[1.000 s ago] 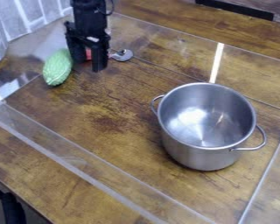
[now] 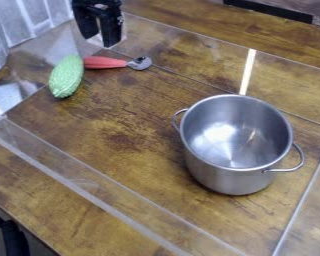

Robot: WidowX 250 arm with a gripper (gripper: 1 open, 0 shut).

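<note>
My black gripper (image 2: 99, 32) hangs at the top left, above a red-handled tool (image 2: 107, 62) with a grey metal head. Nothing shows held in it, though its fingers are small and dark. A pale green bumpy vegetable (image 2: 67, 76) lies left of the tool. A steel pot (image 2: 236, 160) with two handles stands empty on the right.
The wooden tabletop (image 2: 109, 150) is clear in the middle and front left. Clear plastic strips run along its edges, and a crumpled pale surface stands at the far left.
My gripper has risen toward the top of the view, uncovering more of the red-handled tool. The tool, vegetable and pot look unmoved.
</note>
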